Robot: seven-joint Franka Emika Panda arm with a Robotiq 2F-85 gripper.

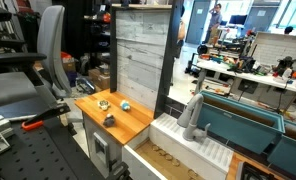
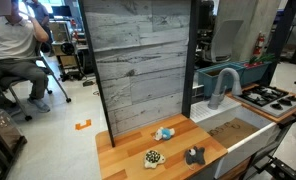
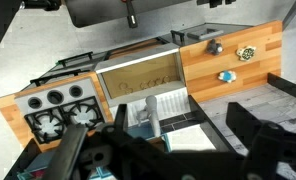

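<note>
My gripper is open, its two dark fingers far apart at the bottom of the wrist view, with nothing visible between them. It hangs high above a toy kitchen counter and does not show clearly in either exterior view. Three small objects sit apart on the wooden counter (image 2: 123, 158): a dark grey one (image 2: 195, 155), a pale yellowish patterned one (image 2: 154, 158) and a blue-and-white one (image 2: 165, 133). In the wrist view, the grey object (image 3: 214, 47), yellowish object (image 3: 246, 53) and blue object (image 3: 226, 76) lie at the upper right.
A sink basin (image 3: 141, 77) with a brownish bottom adjoins the counter. Its grey faucet (image 1: 193, 118) stands upright beside it. A stove top with black burners (image 3: 63, 107) is on the other side. A tall plank panel (image 2: 153, 80) rises behind the counter.
</note>
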